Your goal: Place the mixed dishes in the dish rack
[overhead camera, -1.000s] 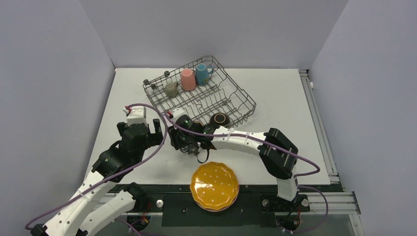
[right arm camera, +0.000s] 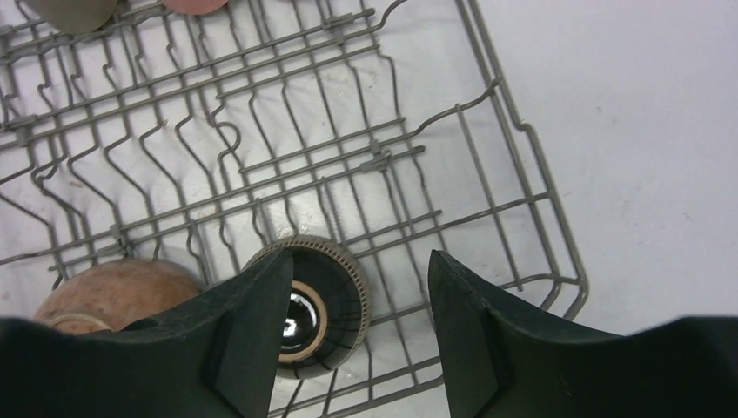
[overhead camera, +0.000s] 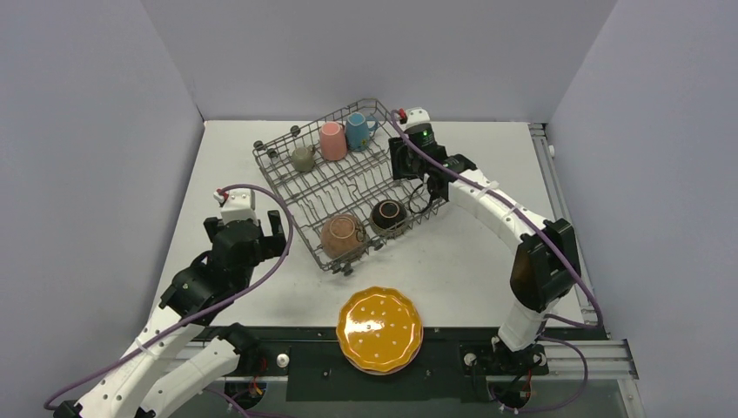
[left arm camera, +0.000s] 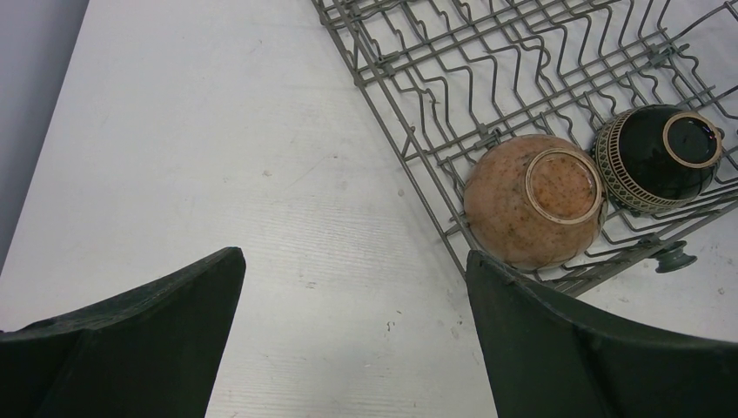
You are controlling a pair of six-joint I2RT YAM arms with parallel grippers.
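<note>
The wire dish rack (overhead camera: 335,187) stands at an angle on the table. Along its back row are a small green cup (overhead camera: 303,158), a pink mug (overhead camera: 332,141) and a blue mug (overhead camera: 358,131). Its front row holds a brown bowl (left arm camera: 535,200) and a dark bowl (left arm camera: 659,157), both tipped with their bases showing. At the table's front edge lies a yellow plate (overhead camera: 380,329). Left of the rack, my left gripper is open over bare table. My right gripper hangs open above the rack's right part, empty, the dark bowl partly behind one finger.
White table (overhead camera: 496,261) is clear on the right and between rack and plate. Dark rack knobs (overhead camera: 342,268) stick out at the front corner. Grey walls (overhead camera: 365,61) close in the back and sides.
My right arm has swung from the rack's front corner by the brown bowl to its back right side, uncovering the brown bowl. The left arm has barely moved. The dishes look unmoved.
</note>
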